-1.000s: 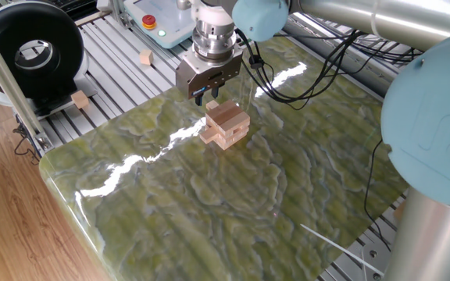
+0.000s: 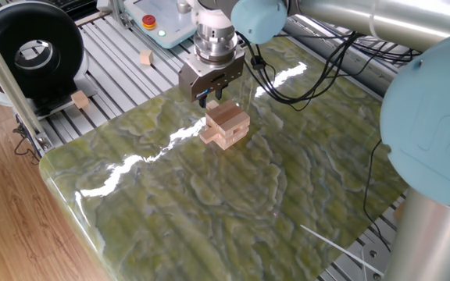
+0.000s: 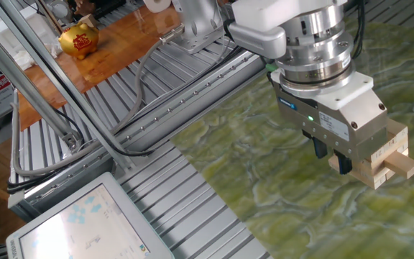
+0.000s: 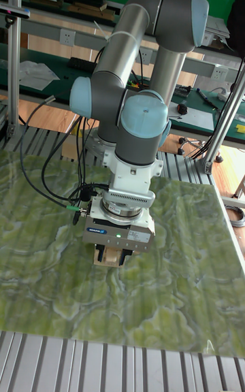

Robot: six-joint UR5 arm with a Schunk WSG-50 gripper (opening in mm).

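A small tower of stacked wooden blocks [image 2: 228,123] stands on the green marbled table mat. In exterior view 1, one block [image 2: 209,134] juts out from its lower left side, and another sticks out at the upper left, near the fingertips. My gripper [image 2: 211,99] points down beside the tower's upper left corner. Its two dark fingers [image 3: 344,164] are apart, with nothing seen held between them. Exterior view 2 shows the gripper body covering part of the tower [image 3: 381,164]. From the front, the fingers overlap the tower [image 4: 109,256], so any contact is unclear.
Two loose wooden blocks lie off the mat, one block [image 2: 146,57] on the slatted bench and another block [image 2: 80,99] near the black ring [image 2: 33,55]. A teach pendant [image 3: 85,226] rests on the slats. Cables [image 2: 319,82] hang beside the arm. Much of the mat [image 2: 209,211] is bare.
In exterior view 1, my gripper has shifted slightly rightward, closer to the tower. Its fingers stay apart, and the blocks have not visibly moved.
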